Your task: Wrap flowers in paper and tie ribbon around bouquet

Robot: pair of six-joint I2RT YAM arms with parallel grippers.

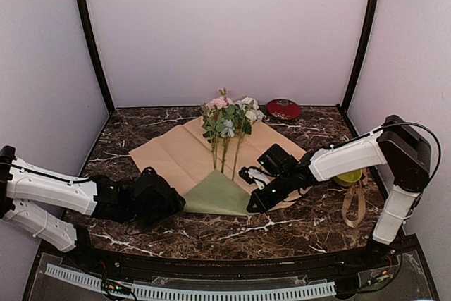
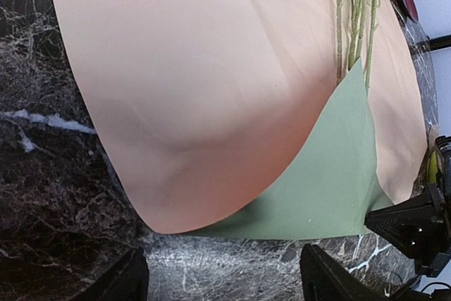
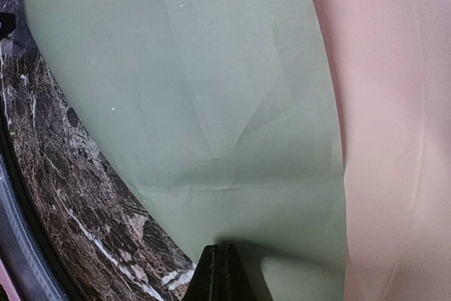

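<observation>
Several fake flowers [image 1: 229, 114], pink, white and pale blue, lie on a wrapping sheet [image 1: 158, 153], blooms toward the back wall. The sheet's front corner is folded up over the lower stems, showing its green underside [image 2: 317, 188]. Near the left end of that fold is my left gripper [image 1: 176, 206]; in the left wrist view its fingers [image 2: 123, 276] stand apart with nothing gripped between them. At the fold's right end, my right gripper [image 1: 255, 209] is shut, its fingertips [image 3: 227, 255] against the green paper. Whether any paper is pinched between them is hidden.
A red round dish [image 1: 284, 109] sits at the back, right of the blooms. On the right, in front of my right forearm, are a yellow-green bowl [image 1: 348, 177], partly under the arm, and a tan ribbon [image 1: 350, 209]. Bare marble lies along the front.
</observation>
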